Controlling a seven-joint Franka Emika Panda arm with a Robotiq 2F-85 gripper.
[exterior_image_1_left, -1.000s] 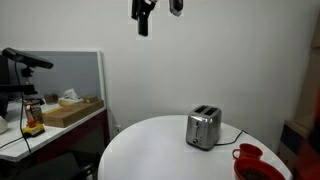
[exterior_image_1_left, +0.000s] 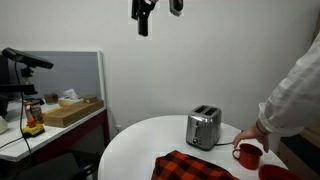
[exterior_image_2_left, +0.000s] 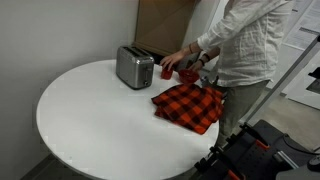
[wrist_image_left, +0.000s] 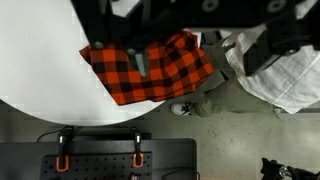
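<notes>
Up at the top of exterior view 1 my gripper (exterior_image_1_left: 160, 21) hangs high above the table. Its two dark fingertips stand well apart with nothing between them, so it is open. A red-and-black checked cloth (exterior_image_2_left: 190, 107) lies spread, somewhat rumpled, on the white table in exterior view 2. The wrist view shows the same cloth (wrist_image_left: 155, 75) from above, partly covered by dark gripper parts. Behind it stands a silver toaster (exterior_image_1_left: 203, 127). A red mug (exterior_image_1_left: 247, 155) and a red bowl (exterior_image_2_left: 188, 76) are beside a person's hands.
A person in a white shirt (exterior_image_2_left: 249, 45) leans over the table, with hands (exterior_image_2_left: 187, 57) near the mug and bowl. The white round table (exterior_image_2_left: 90, 110) has wide bare space left of the cloth. A side shelf (exterior_image_1_left: 70, 112) holds boxes and bottles.
The checked cloth, not on the table about a second ago, now lies on it. The person's arm reaches in at the right. My gripper has not visibly moved.
</notes>
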